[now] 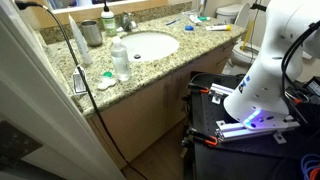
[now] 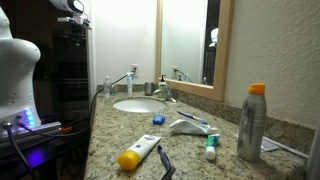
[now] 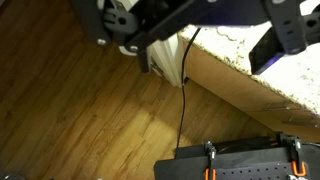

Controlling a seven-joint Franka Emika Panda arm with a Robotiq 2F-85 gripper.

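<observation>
High at the upper left of exterior view 2, my gripper [image 2: 76,32] hangs well above the counter. The wrist view looks down past two dark fingers [image 3: 266,50] set wide apart, with nothing visible between them. On the granite counter lie a yellow tube [image 2: 138,153], a dark handled item [image 2: 166,163], a small blue item [image 2: 158,120], a white crumpled item [image 2: 188,127] and a green-capped tube [image 2: 211,147]. A silver can with an orange top [image 2: 253,122] stands upright at the right. Beside the sink [image 1: 150,46] are a clear bottle [image 1: 120,60] and a metal cup [image 1: 91,33].
The black robot table [image 1: 245,160] has orange clamps [image 1: 205,138] along its edge. A mirror [image 2: 185,40] stands behind the counter, and a pale door panel [image 1: 50,110] is close at the left. Bare wooden floor [image 3: 100,130] shows below the gripper, with a dark cable hanging there.
</observation>
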